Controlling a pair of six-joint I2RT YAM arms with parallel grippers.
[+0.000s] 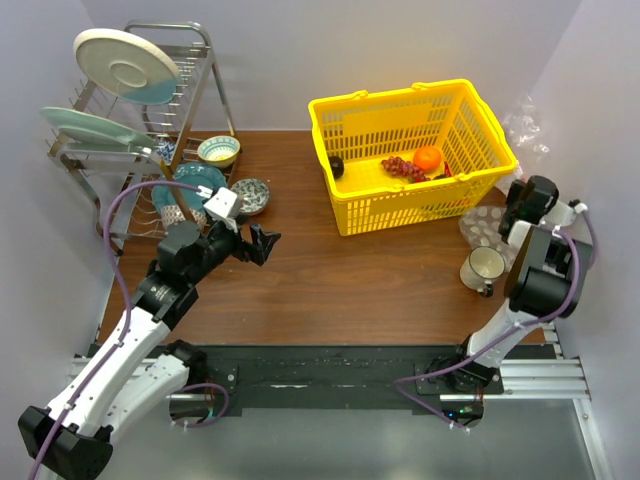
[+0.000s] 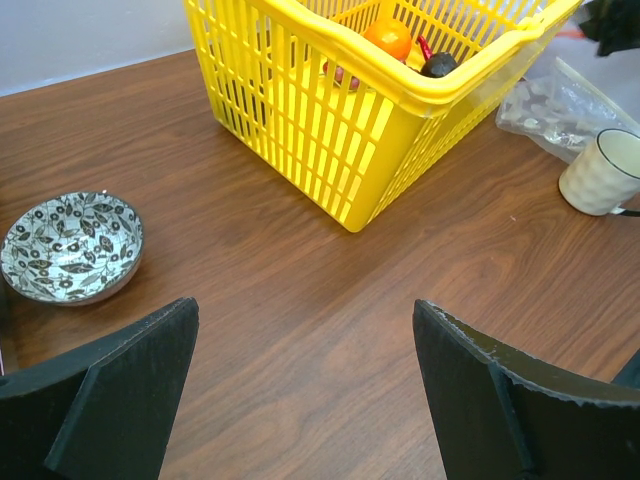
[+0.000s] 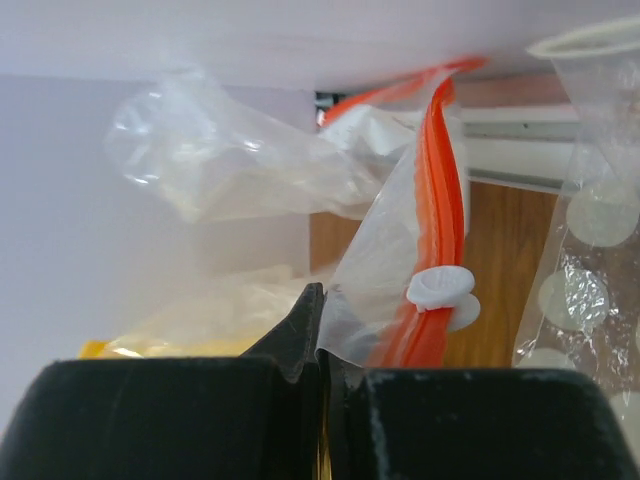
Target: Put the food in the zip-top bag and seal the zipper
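Observation:
In the right wrist view, my right gripper is shut on the clear zip top bag point(image 3: 372, 290), gripping it near its orange zipper point(image 3: 438, 215). A white slider point(image 3: 440, 288) sits on that zipper. More of the bag's clear film point(image 1: 522, 135) shows by the right wall, partly hidden behind the arm. Inside the yellow basket point(image 1: 390, 215) lie an orange point(image 1: 427, 158), red grapes point(image 1: 400, 168) and a dark round item point(image 1: 336, 166). My left gripper stands open over the bare table, empty.
A cream mug point(image 1: 482, 268) and a dotted clear bag point(image 1: 478, 228) are close to the right arm. On the left, a dish rack point(image 1: 205, 60) holds plates, with a patterned bowl point(image 1: 251, 196) beside it. The table's middle is clear.

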